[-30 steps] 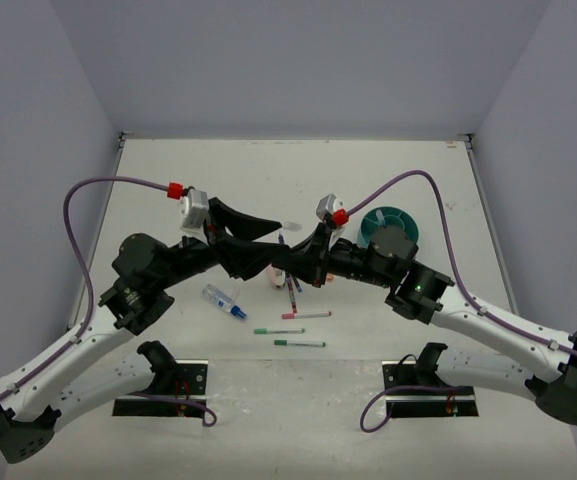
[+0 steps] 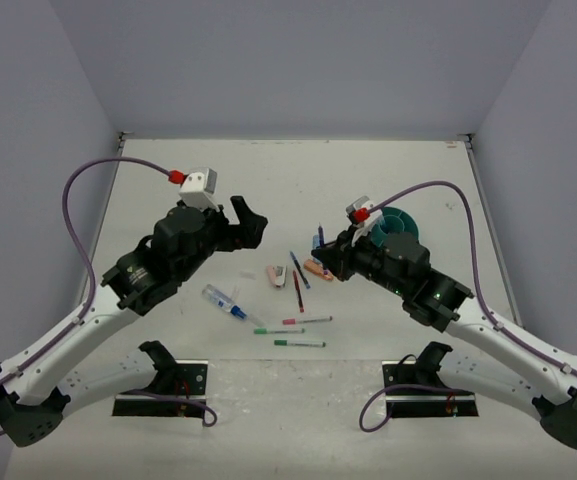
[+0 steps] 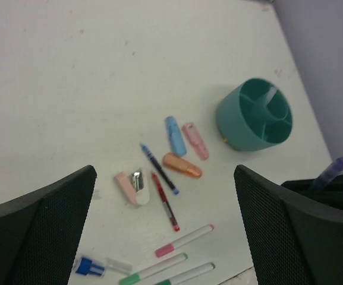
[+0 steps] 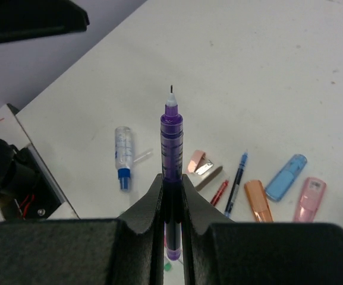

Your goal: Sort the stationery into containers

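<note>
A purple pen (image 4: 172, 139) stands upright, tip up, in my right gripper, whose fingers are shut on its lower half. My left gripper (image 2: 251, 212) is open and empty, some way left of the right one. The teal round holder (image 3: 236, 122) has several compartments, and a pale item (image 3: 271, 94) sticks up inside it. Loose on the table lie a blue pen (image 3: 159, 169), a red pen (image 3: 166, 203), a pink-capped marker (image 3: 185, 240) and two green-capped markers. In the top view, the right arm partly covers the holder.
Around the pens lie a blue eraser-like piece (image 3: 175, 136), a pink one (image 3: 195, 141), an orange one (image 3: 182, 165) and a small pink-and-metal item (image 3: 132, 187). A blue-and-clear bottle (image 2: 225, 301) lies to the left. The back of the table (image 2: 288, 175) is clear.
My two grippers were close together at the middle and now stand apart. The right one has moved right, nearer the holder; the left one has drawn back slightly.
</note>
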